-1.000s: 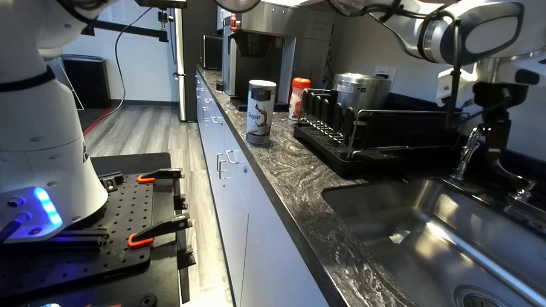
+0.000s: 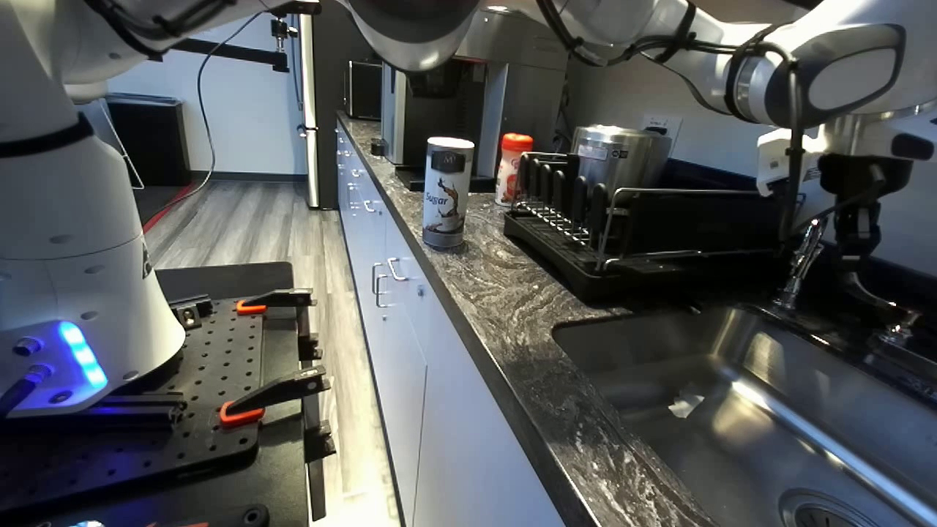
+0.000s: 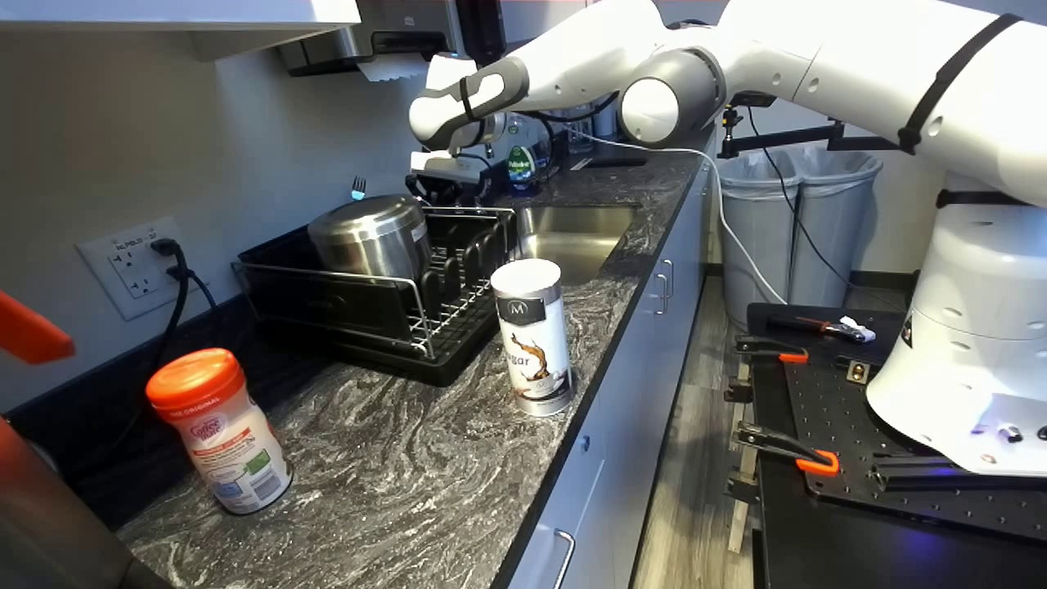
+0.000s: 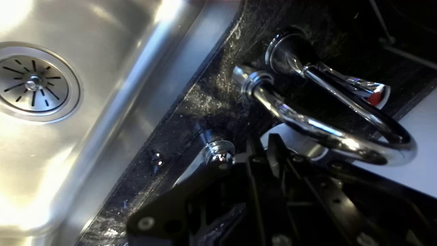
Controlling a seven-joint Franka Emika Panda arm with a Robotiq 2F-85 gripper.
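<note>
In the wrist view my gripper points down over the dark counter behind the sink. Its black fingers stand close together with only a narrow gap; a grasp on anything does not show clearly. Beyond the fingertips a pale rounded thing [image 4: 279,132] is partly covered by them and by the chrome faucet [image 4: 315,125]. A short chrome fitting [image 4: 219,148] stands left of the fingers. In exterior view 1 the gripper [image 2: 850,255] hangs at the right, by the faucet [image 2: 804,259], its fingertips hard to make out.
The steel sink [image 2: 747,351] holds a white scrap [image 2: 686,404]. A black dish rack [image 3: 334,319] with a steel pot [image 3: 373,240] stands beside it. On the counter are a sugar canister [image 3: 535,334] and a red-lidded creamer bottle [image 3: 221,432]. Open counter lies between these two.
In exterior view 1 my arm has shifted, and the wrist and gripper sit slightly farther right and lower. The canister, bottle, rack and sink contents have not moved.
</note>
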